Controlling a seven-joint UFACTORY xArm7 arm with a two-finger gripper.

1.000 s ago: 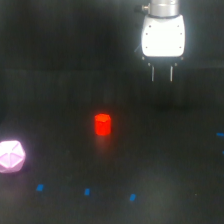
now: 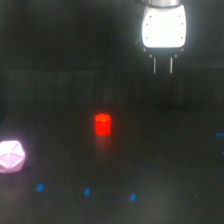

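A small red cylinder (image 2: 103, 125) stands upright on the dark surface, left of the middle of the camera view. At the left edge rests a pale pink faceted ball (image 2: 11, 156), partly cut off by the frame. My gripper (image 2: 163, 66) hangs high at the upper right, well apart from both objects. Its two thin fingers point down with a clear gap and nothing between them.
Small blue marks lie along the front: one at the left (image 2: 40, 187), one in the middle (image 2: 87, 191) and another further right (image 2: 132, 197). A blue strip (image 2: 220, 134) shows at the right edge. Much of the dark surface is bare.
My gripper sits slightly higher in the view than a second ago, its fingers still apart. The red cylinder and the pink ball have stayed in place.
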